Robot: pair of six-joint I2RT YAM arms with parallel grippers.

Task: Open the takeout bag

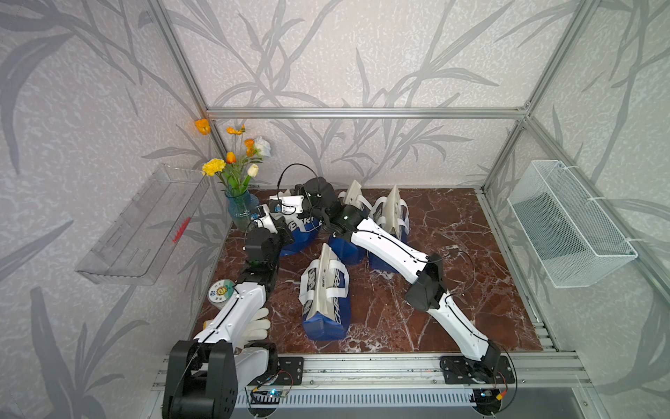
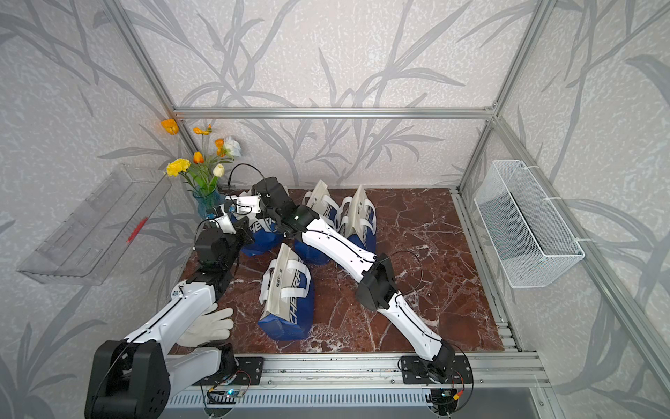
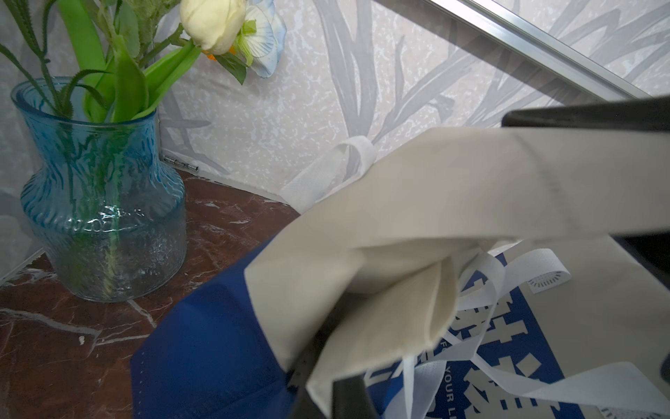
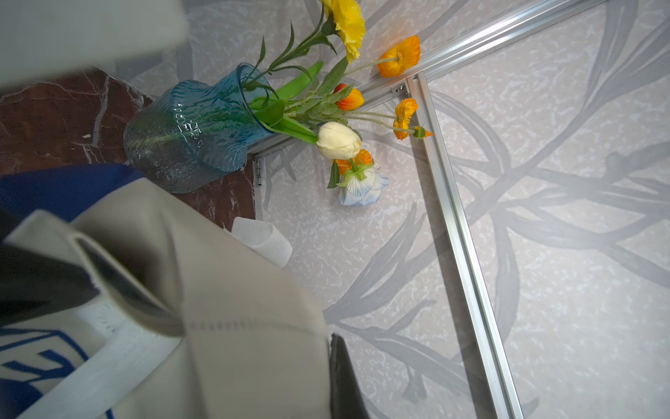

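A blue and beige takeout bag [image 1: 298,239] stands at the back left, mostly covered by both arms in the top views. In the left wrist view its beige top flap [image 3: 474,174] is folded and bunched, with white straps below. My left gripper [image 1: 273,218] is at the bag's top, low in its own view behind the fabric. My right gripper [image 1: 282,204] reaches over the same bag from the right; in its wrist view the beige fabric [image 4: 244,356] fills the lower left. Both grippers' fingertips are mostly hidden, so whether fabric is between them is unclear.
A vase of flowers [image 1: 240,208] stands just left of the bag. More bags [image 1: 387,216] stand to the right and another [image 1: 324,307] in front. A glove [image 2: 209,324] lies front left. The table [image 1: 467,265] is otherwise clear at right.
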